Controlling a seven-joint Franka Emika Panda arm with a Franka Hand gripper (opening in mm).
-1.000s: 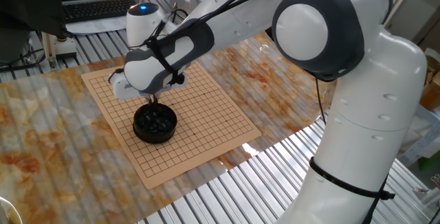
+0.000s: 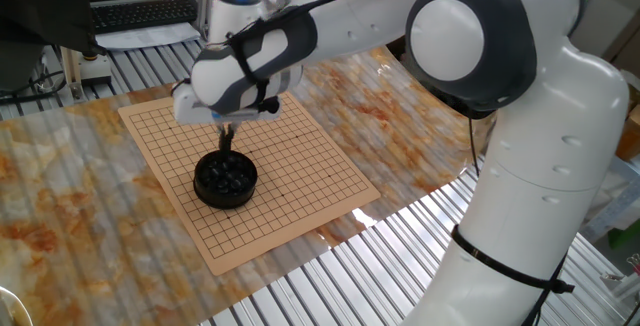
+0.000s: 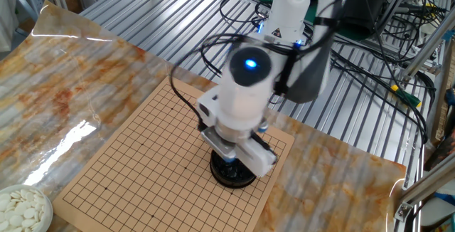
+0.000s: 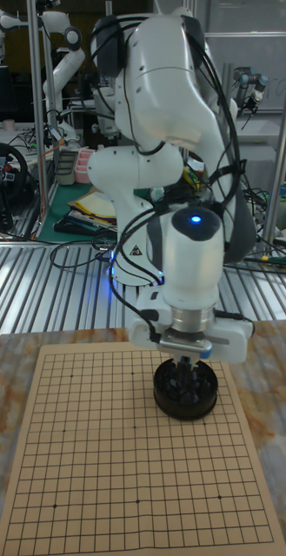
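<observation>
A round black bowl [image 2: 225, 198] filled with black stones [image 2: 228, 176] stands on the tan gridded board [image 2: 310, 181]. My gripper [image 2: 226, 148] points down at the bowl's far rim in exterior view 1. Its dark fingers sit close together there, and whether anything is between them is too small to make out. In exterior view 3 the gripper [image 4: 183, 373] overlaps the black bowl [image 4: 186, 407], in front of its far part. From exterior view 2, the hand hides the fingertips and much of the bowl [image 3: 232, 181].
A bowl of white stones [image 3: 25, 207] lies left of the board in exterior view 2. The board's grid is bare apart from the black bowl. Marbled sheet [image 3: 341, 189] surrounds the board, and ribbed metal [image 3: 163, 18] extends toward the arm's base.
In exterior view 1, my hand has risen and shifted to the right across the last second, so more of the fingers shows above the bowl. The bowl and board have stayed in place.
</observation>
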